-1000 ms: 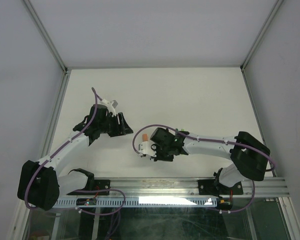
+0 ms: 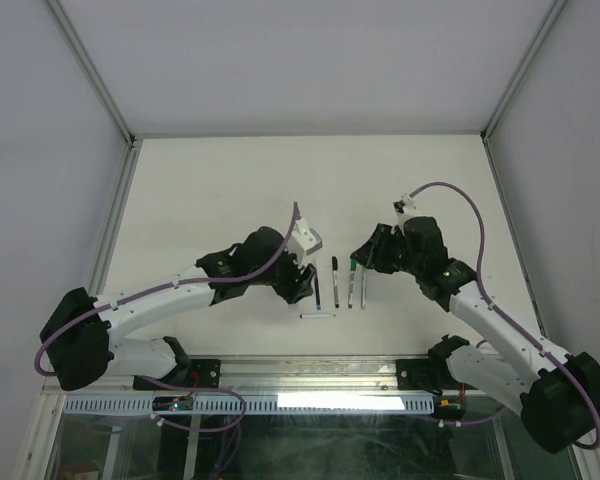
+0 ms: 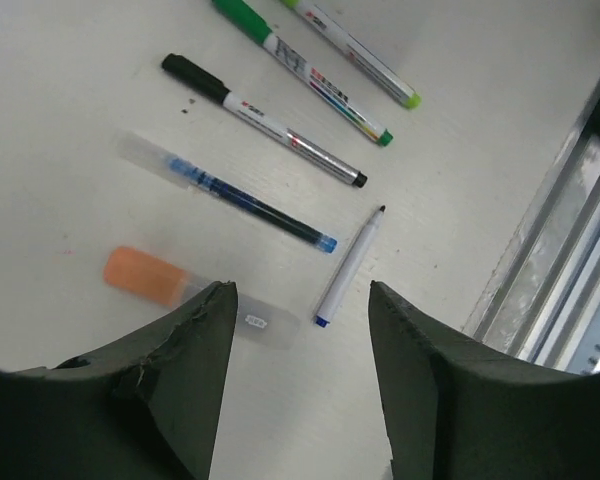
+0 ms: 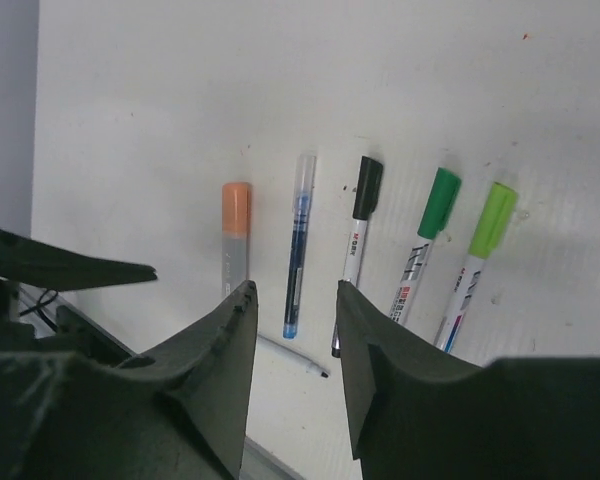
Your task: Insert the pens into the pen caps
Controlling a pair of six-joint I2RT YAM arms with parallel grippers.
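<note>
On the table, side by side, lie an orange-and-grey highlighter [image 4: 235, 240], a blue pen with a clear cap [image 4: 297, 255], a black-capped marker [image 4: 356, 240], a green-capped marker [image 4: 422, 235] and a lime-capped marker [image 4: 478, 257]. A thin white pen [image 3: 352, 263] with a bare dark tip lies crosswise near their lower ends. My left gripper is open over the highlighter's grey end and the white pen's rear end, holding neither. Above the markers, my right gripper [image 2: 363, 255] has its fingers apart, with nothing held between them.
The table's front edge and metal rail [image 2: 280, 368] run close below the white pen. Both grippers stand near each other around the row. The back of the white table [image 2: 310, 180] is clear.
My left gripper has come right and toward the front from the left side to the highlighter. My right gripper has moved right and up, away from the white pen, uncovering the pens.
</note>
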